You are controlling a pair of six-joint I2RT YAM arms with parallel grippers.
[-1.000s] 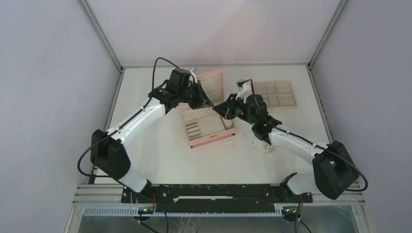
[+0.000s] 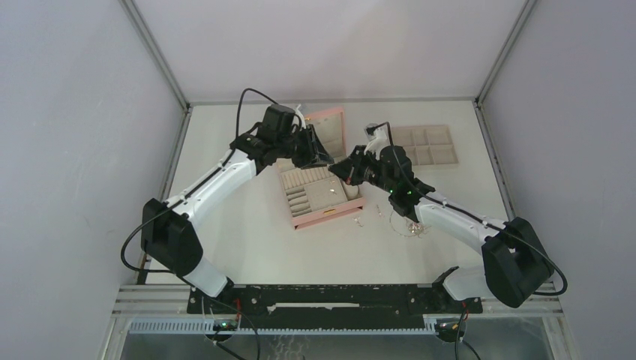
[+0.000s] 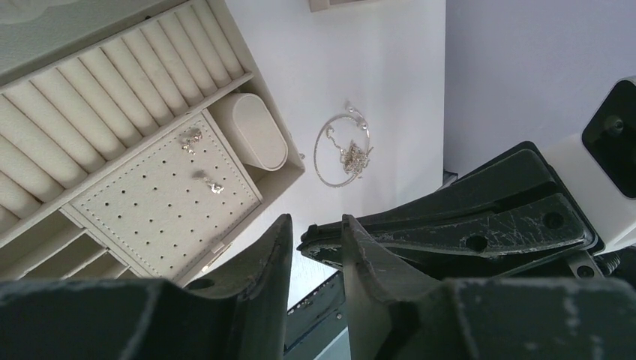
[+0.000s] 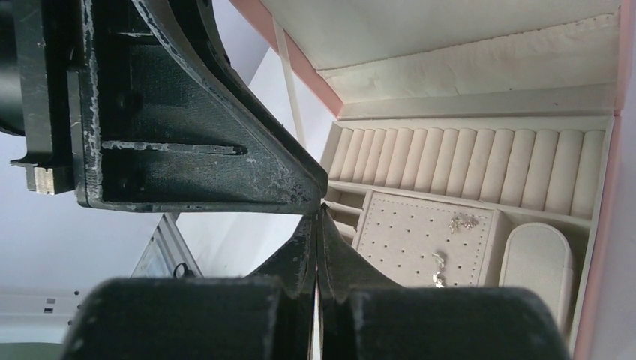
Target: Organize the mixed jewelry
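Note:
The beige jewelry box stands with its pink lid raised. On its perforated panel lies one cluster of small jewelry. A second small piece shows over the panel, partly blurred; whether it rests there cannot be told. Above the box my left gripper is open, with the right gripper's tip showing in the gap between its fingers. Close beside it, my right gripper is shut, nothing visible between its fingers. Right of the box, on the table, lie a bangle and tangled chain.
A beige compartment tray sits at the back right. Small loose pieces lie near the box's front right corner. The two grippers nearly touch each other over the box. The table's left and front are clear.
My left gripper's fingers have opened wider. Both arms have hardly moved.

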